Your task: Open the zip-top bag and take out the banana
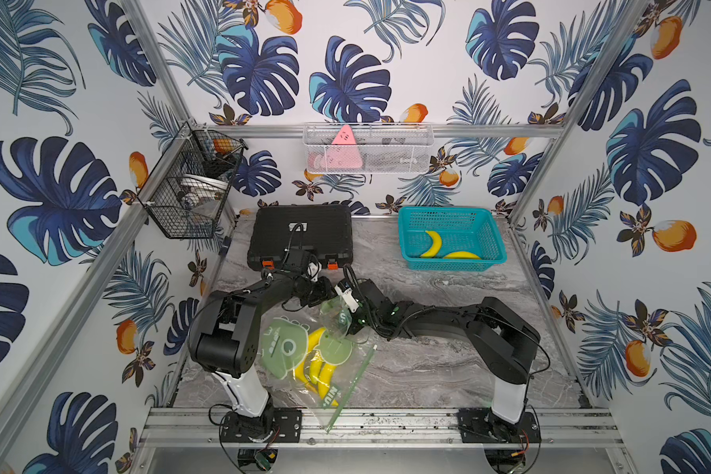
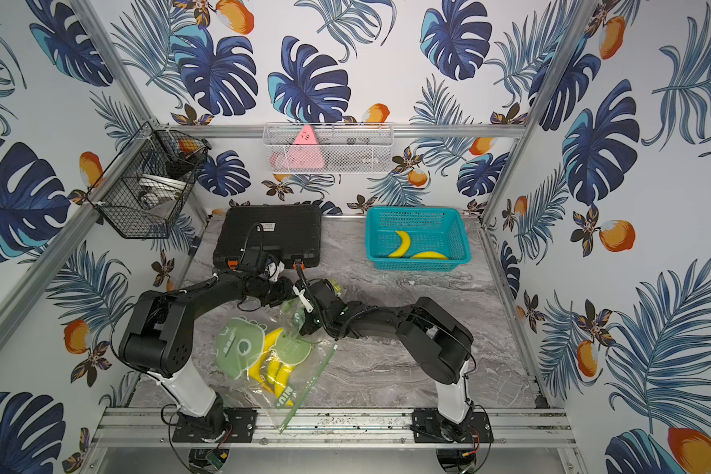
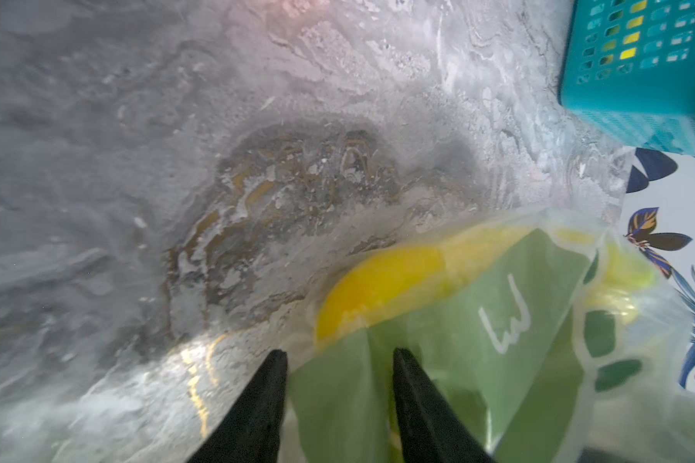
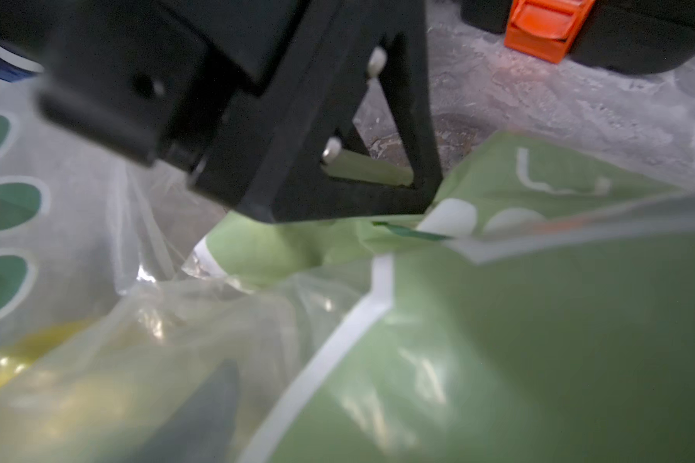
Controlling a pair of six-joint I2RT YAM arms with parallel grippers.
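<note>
A clear zip bag with green print (image 3: 517, 301) stands bunched between my two grippers, a yellow banana (image 3: 386, 281) showing through its film. Part open, my left gripper has its fingers (image 3: 258, 409) apart, with a fold of green film between them. My right gripper (image 1: 349, 322) is open on the bag's other side, close to the left one; film hides its fingertips in the right wrist view. A black gripper part with a triangular cutout (image 4: 355, 154) reaches over the bag there. Another clear, green-printed bag (image 1: 335, 347) lies flat at front left with several bananas (image 1: 312, 371) inside.
A teal basket (image 1: 450, 264) at the back right holds two bananas (image 1: 432, 243). Behind the left arm lies a black case (image 1: 304, 229) with orange latches. Wire baskets hang at the back (image 1: 403, 150) and left (image 1: 185, 197). Free table lies at the front right.
</note>
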